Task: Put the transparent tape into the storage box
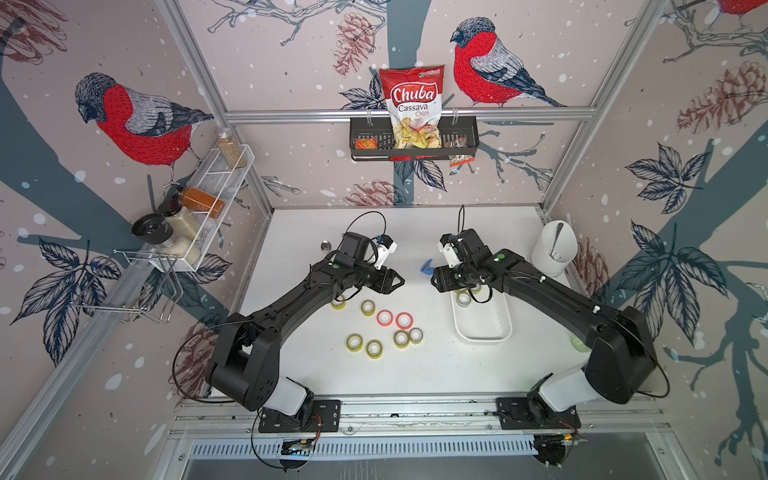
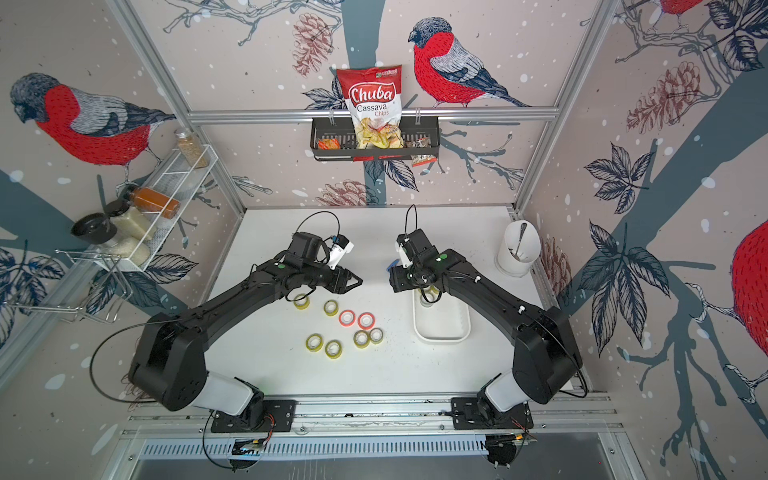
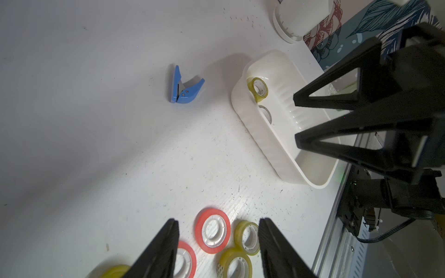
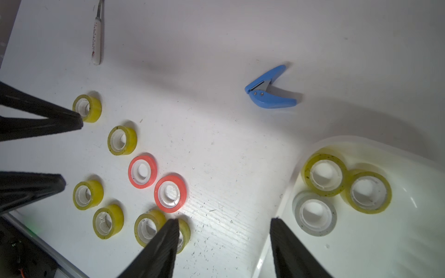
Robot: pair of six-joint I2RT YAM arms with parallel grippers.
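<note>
The white storage box (image 1: 484,328) stands at the table's right, holding several tape rolls, including two yellowish ones (image 4: 324,175) and a grey-white one (image 4: 313,216) at its back-left end. Several yellowish transparent tape rolls (image 4: 122,140) and two red rolls (image 4: 170,193) lie on the table left of the box. My left gripper hangs over the table above the rolls, its fingers apart with nothing held. My right gripper is open above the box's left edge, also empty.
A blue hole punch (image 3: 187,92) lies just left of the box's back-left corner. A white container (image 1: 552,248) stands at back right, a white-handled utensil (image 4: 96,41) at back left. Both arms' grippers are close together over the middle; the table's back is mostly clear.
</note>
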